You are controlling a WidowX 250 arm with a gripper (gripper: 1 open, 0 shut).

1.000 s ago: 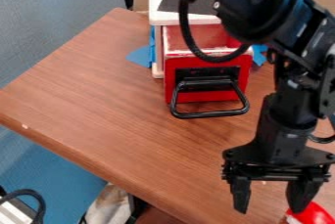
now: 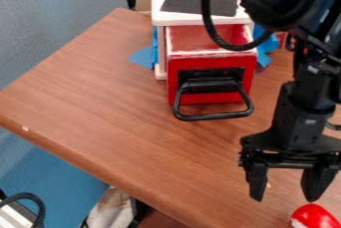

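Note:
My black gripper (image 2: 285, 180) hangs at the right over the wooden table, open, its two fingers apart. A red round object (image 2: 314, 217), only partly in frame at the bottom right edge, lies just below the fingers, with nothing visibly held. A red box or drawer (image 2: 210, 69) with a black wire handle (image 2: 210, 114) stands at the back centre, under a white top with a dark pad.
Blue pieces (image 2: 144, 55) lie either side of the red box. The left and middle of the wooden table (image 2: 94, 103) are clear. Beyond its near left edge are a blue floor, a white item and a black handle.
My gripper has shifted a little to the right and slightly up over the last second, uncovering more of the red object. The red box has stayed in place.

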